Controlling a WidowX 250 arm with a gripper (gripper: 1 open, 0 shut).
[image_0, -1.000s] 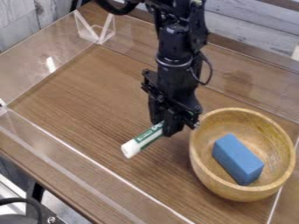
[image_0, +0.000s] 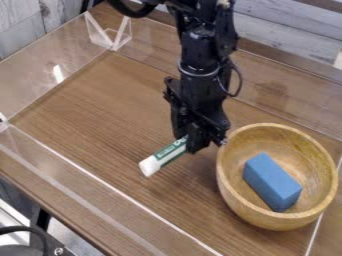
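My black gripper (image_0: 189, 134) hangs low over the wooden table, shut on a white and green cylindrical object (image_0: 163, 158), like a marker or tube, that slants down to the left with its white end near the table. The fingertips partly hide its upper end. Just right of the gripper sits a wooden bowl (image_0: 234, 180) with a blue rectangular block (image_0: 274, 183) inside it.
The table (image_0: 87, 120) is clear to the left. A clear plastic piece (image_0: 110, 30) stands at the back left corner. Pale boards run along the back edge, and black cables lie at the lower left.
The gripper and the object in it have shifted very slightly; the bowl and block are unmoved.
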